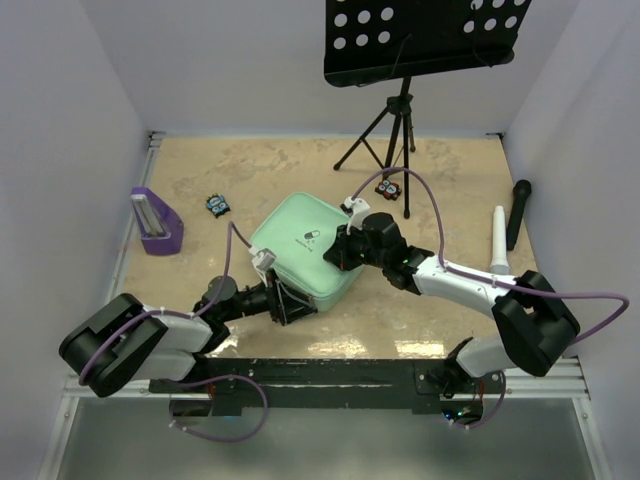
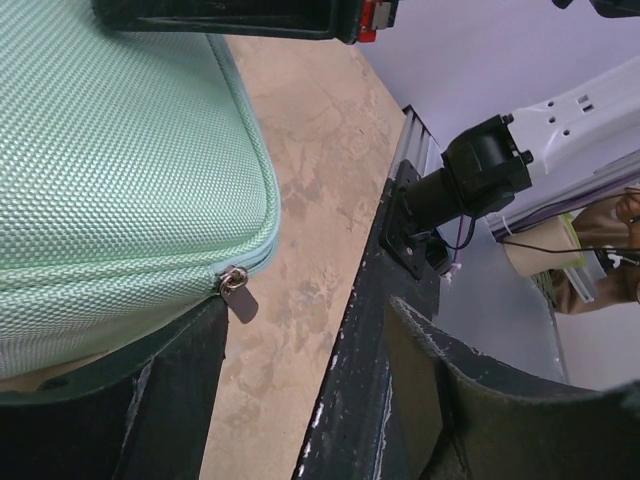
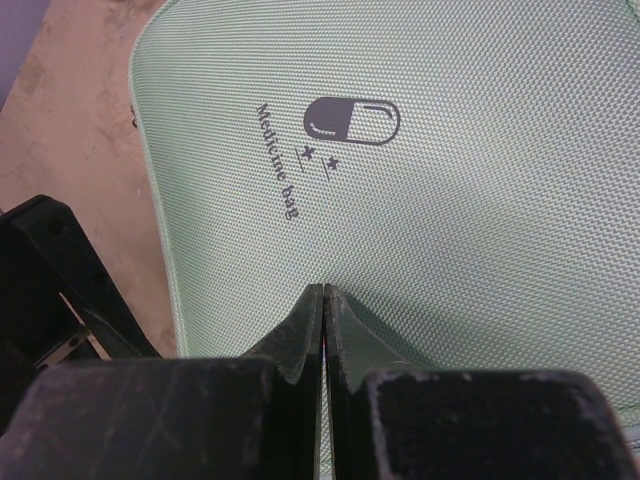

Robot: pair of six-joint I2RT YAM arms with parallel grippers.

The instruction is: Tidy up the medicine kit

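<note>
A pale green medicine bag (image 1: 305, 232) lies closed-topped at mid-table, its pill picture and lettering facing up. My left gripper (image 1: 306, 308) is at the bag's near edge. In the left wrist view its fingers stand apart. The zipper pull (image 2: 238, 295) hangs from the bag's corner close by the tip of the left-hand finger (image 2: 190, 365); nothing is visibly pinched between the two. From the right, my right gripper (image 1: 342, 258) reaches over the bag's top. Its fingertips meet at the fabric in the right wrist view, with nothing seen between them.
A purple holder (image 1: 160, 238) stands at the left, and a small dark blue item (image 1: 217, 205) lies near it. A red-and-black item (image 1: 388, 189) sits behind the bag beside a black tripod stand (image 1: 405, 140). White and black tubes (image 1: 499, 235) are at the right edge.
</note>
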